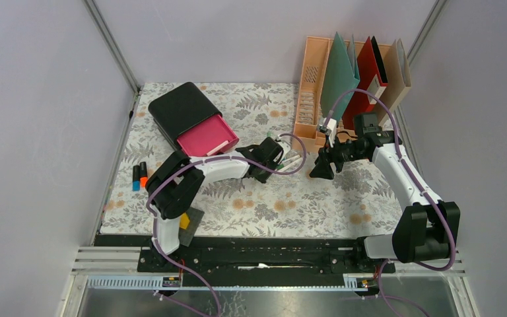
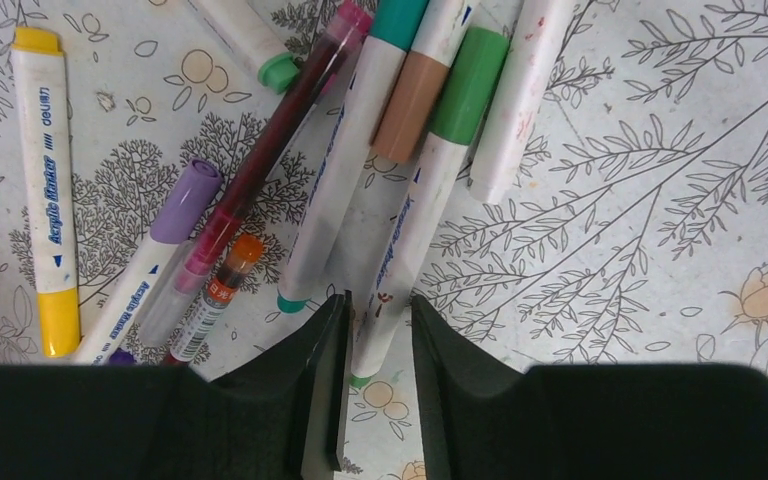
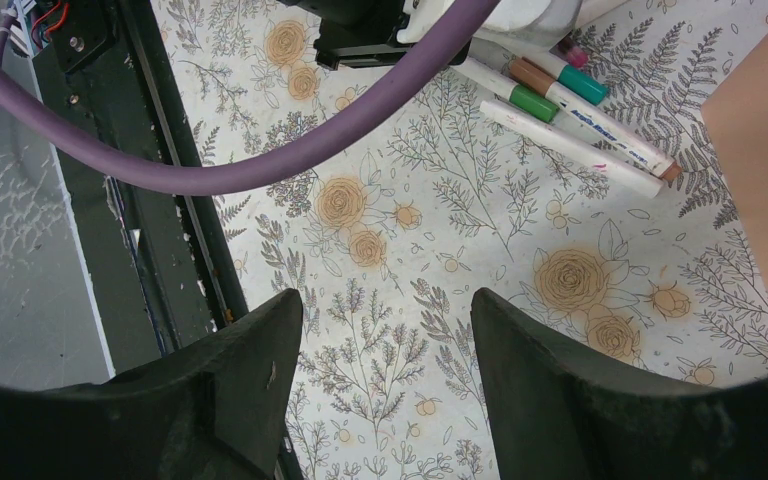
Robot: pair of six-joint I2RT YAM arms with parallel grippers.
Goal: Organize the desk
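Observation:
Several markers lie on the flowered desk in the left wrist view. The lower end of a green-capped marker (image 2: 415, 220) reaches between the fingers of my left gripper. Those fingers are part open, one on each side of its white barrel, with a small gap still showing. Left of it are a teal-capped marker (image 2: 335, 180), a dark red pen (image 2: 270, 150), a purple-capped marker (image 2: 150, 270) and a yellow marker (image 2: 50, 190). My right gripper stands open over bare desk, holding nothing. The pink drawer (image 1: 204, 136) of the black box is pulled out with a pale marker (image 1: 218, 147) inside.
Folders (image 1: 338, 79) stand in the orange organizer (image 1: 313, 56) at the back right. Two dark markers (image 1: 136, 177) lie at the left. A yellow item (image 1: 184, 221) and a grey slab (image 1: 193, 228) sit at the front left. The desk's front middle is clear.

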